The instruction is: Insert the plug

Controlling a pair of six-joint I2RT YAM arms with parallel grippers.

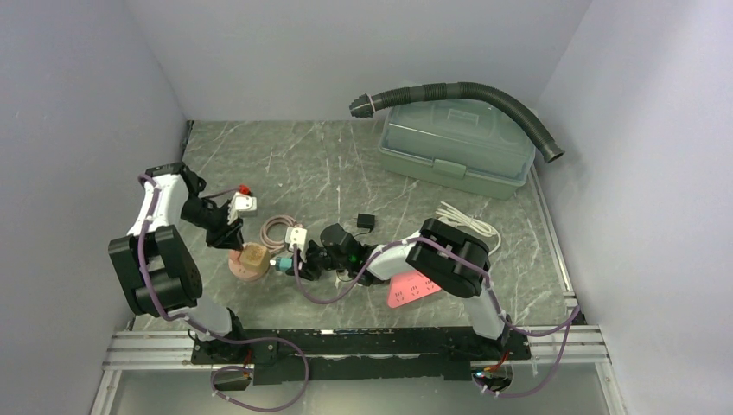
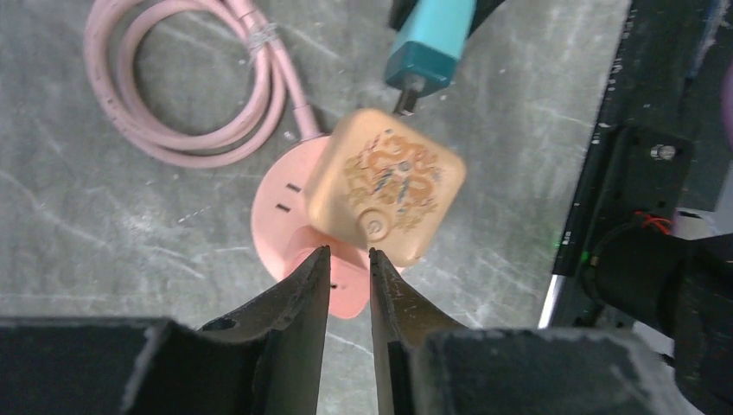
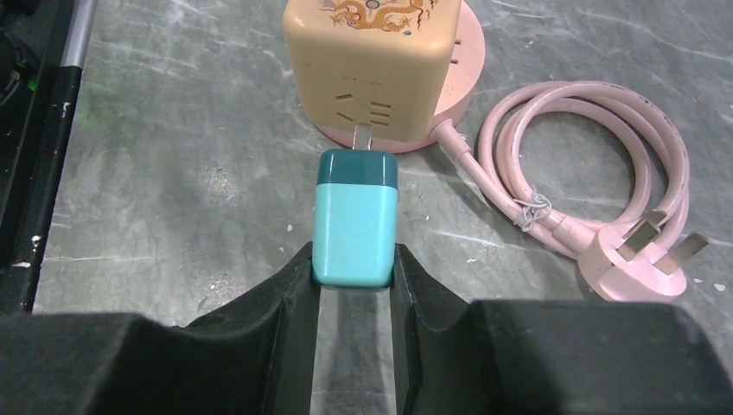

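The teal plug (image 3: 355,226) is held in my right gripper, which is shut on its rear end. Its metal prongs (image 3: 362,137) point at the slotted side of the beige socket block (image 3: 372,78); the visible lengths lie outside, and whether their tips are in the slots I cannot tell. A round pink base (image 2: 281,194) carries the block. Above the base's raised pink part (image 2: 347,273) is my left gripper, with pink showing between its fingers. From above, the left gripper (image 1: 232,245) is at the block's left side.
A coiled pink cable (image 3: 644,147) with its own pink plug (image 3: 631,268) lies beside the base. Farther right are a black adapter (image 1: 366,221), a pink power strip (image 1: 413,289), a white cable (image 1: 467,220) and a green box (image 1: 458,143). The far-left table is clear.
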